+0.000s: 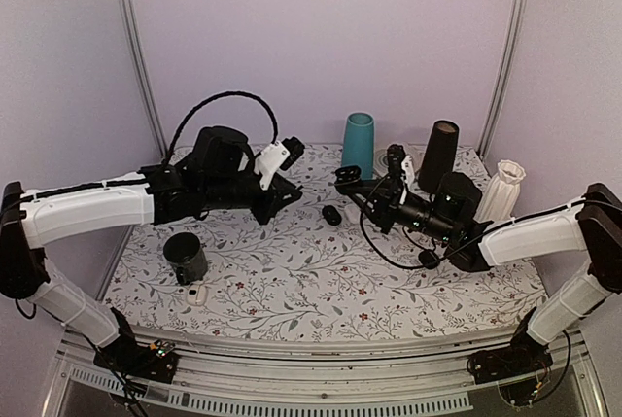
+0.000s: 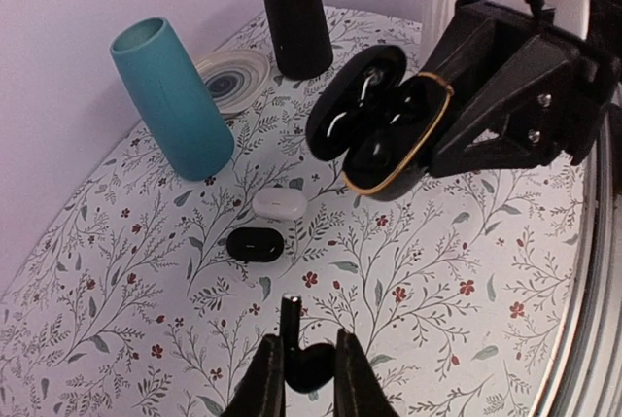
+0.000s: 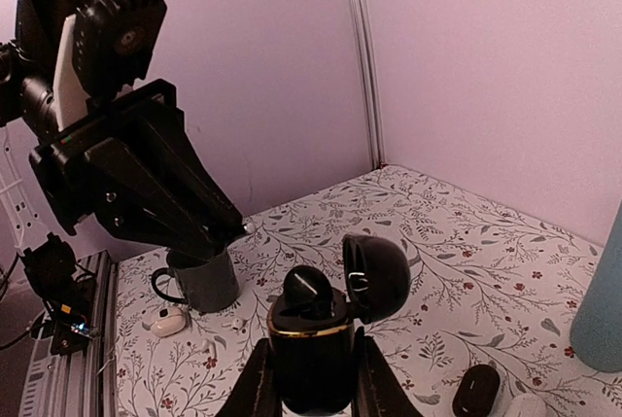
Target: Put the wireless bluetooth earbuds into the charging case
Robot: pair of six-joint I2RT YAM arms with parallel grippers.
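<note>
My left gripper is shut on a small black earbud point(image 2: 313, 370), its stem sticking up beyond the fingertips. In the right wrist view my right gripper is shut on the black charging case point(image 3: 316, 364), which has a gold rim. The case lid point(image 3: 377, 276) stands open. A rounded black shape point(image 3: 308, 289) rises from one side of the case and looks like a seated earbud. In the top view the left gripper point(image 1: 295, 189) faces the case point(image 1: 352, 176) across a gap, both above the table.
On the table below lie a black pill-shaped case point(image 2: 255, 244) and a white one point(image 2: 280, 203). The teal cup point(image 1: 358, 143) and dark cylinder point(image 1: 438, 157) stand behind, a white vase point(image 1: 501, 191) at right. A dark mug point(image 1: 186, 259) stands at left. The front middle is clear.
</note>
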